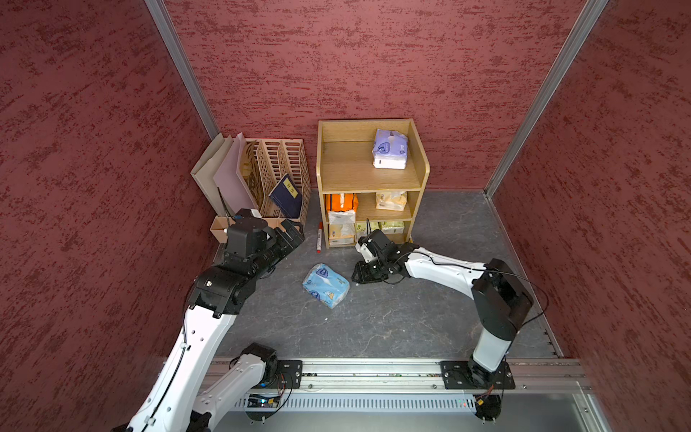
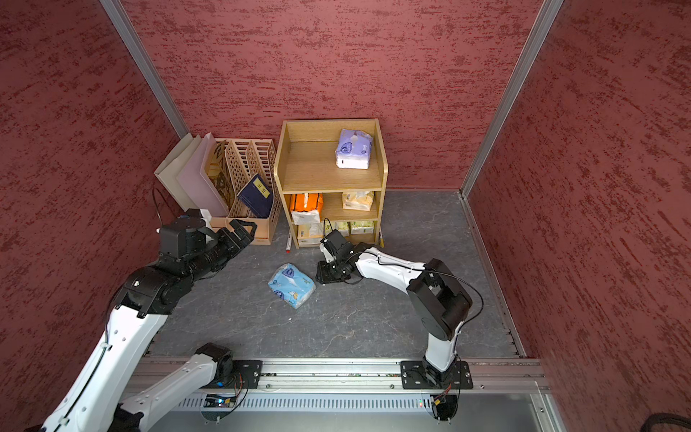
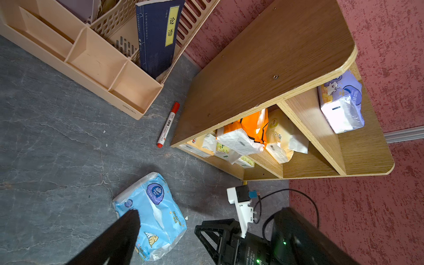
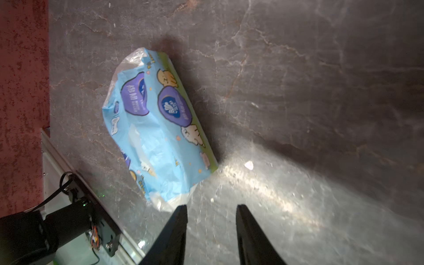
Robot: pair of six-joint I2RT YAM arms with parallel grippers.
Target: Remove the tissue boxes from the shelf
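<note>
A blue tissue pack (image 1: 326, 285) lies flat on the dark floor in front of the wooden shelf (image 1: 360, 160). Just to its right, my right gripper hangs low, its fingers (image 4: 176, 229) parted with only floor between them. A purple pack (image 1: 390, 149) sits on the shelf's top level; an orange pack (image 1: 341, 206) and a pale yellow pack (image 1: 391, 200) are on the middle one. Down on the bottom level are several packs (image 3: 198, 144), partly hidden. Left of the shelf, my left gripper (image 1: 293, 232) is raised, fingers wide apart and empty.
A red-capped marker (image 3: 168, 124) lies along the shelf's left side. Further left stands a file organizer (image 3: 99, 70) holding a dark blue book (image 3: 155, 37). Front floor between the arms is clear around the blue pack.
</note>
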